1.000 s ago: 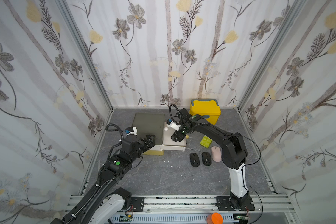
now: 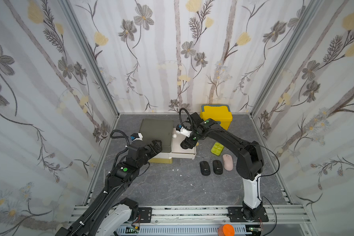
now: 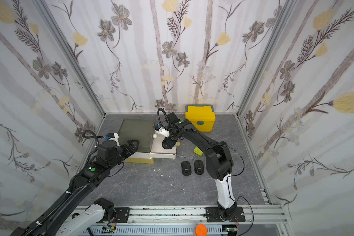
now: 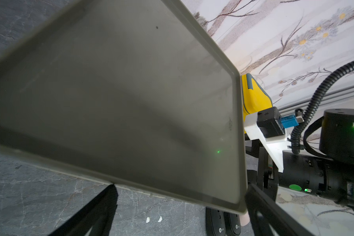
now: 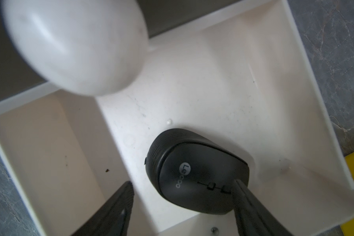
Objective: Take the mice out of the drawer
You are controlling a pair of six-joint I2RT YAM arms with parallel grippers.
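A black mouse (image 5: 200,173) lies in the pulled-out white drawer (image 2: 183,156). Over it is my right gripper, its fingers apart on either side of the mouse's near part; the right fingertip overlaps the mouse's edge in the right wrist view, and contact cannot be told. Two black mice (image 2: 205,168) and a pink mouse (image 2: 227,162) rest on the table to the drawer's right; the arm hides the pink one in the top right view. My left gripper stands open at the near side of the grey-topped cabinet (image 2: 157,129), nothing between its fingers.
A blurred white rounded object (image 5: 78,43) sits by the drawer's inner edge, close to the right wrist camera. Beyond the right arm stands a yellow box (image 2: 217,114), and on the arm's near side lies a small green tray (image 2: 217,148). The table's front middle (image 2: 177,188) is mostly bare.
The right arm has shifted slightly, its elbow a little to the right, with the gripper still over the drawer. My left gripper has moved slightly left and away. The mice on the table have not moved.
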